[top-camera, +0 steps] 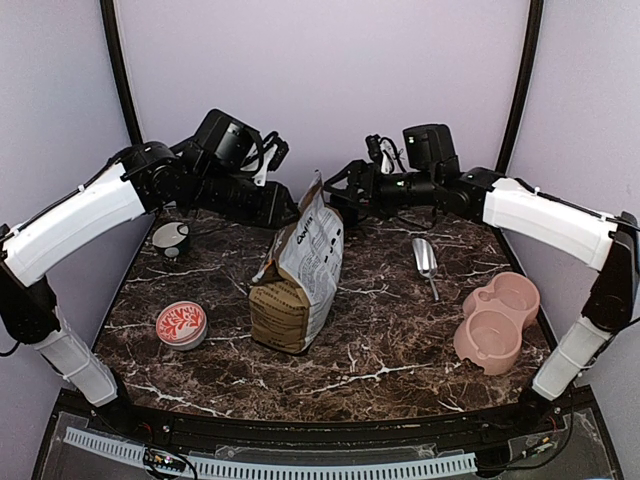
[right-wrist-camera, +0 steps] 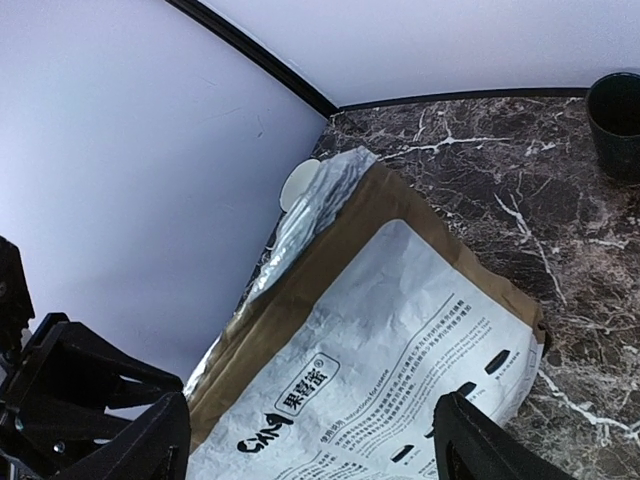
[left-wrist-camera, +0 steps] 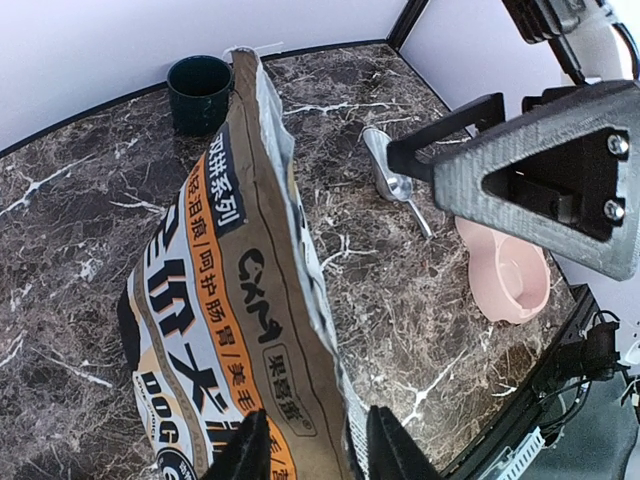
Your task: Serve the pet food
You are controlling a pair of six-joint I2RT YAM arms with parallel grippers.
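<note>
The brown and white dog food bag (top-camera: 305,275) stands upright mid-table, its narrow top edge pointing up. My left gripper (top-camera: 282,208) is at the bag's upper left side; in the left wrist view its fingers (left-wrist-camera: 245,450) are apart, with the bag behind them. From the right, my right gripper (top-camera: 348,185) is close to the bag's top. The right wrist view shows its fingers (right-wrist-camera: 155,440) spread before the white printed panel, holding nothing. A metal scoop (top-camera: 425,258) and a pink double bowl (top-camera: 497,322) lie on the right. Whether the bag's top is unsealed cannot be told.
A dark cup (left-wrist-camera: 198,95) stands behind the bag, mostly covered by the right gripper from above. At the left are a white and green cup (top-camera: 171,240) and a round tin with a red-patterned lid (top-camera: 181,324). The front middle of the marbled table is clear.
</note>
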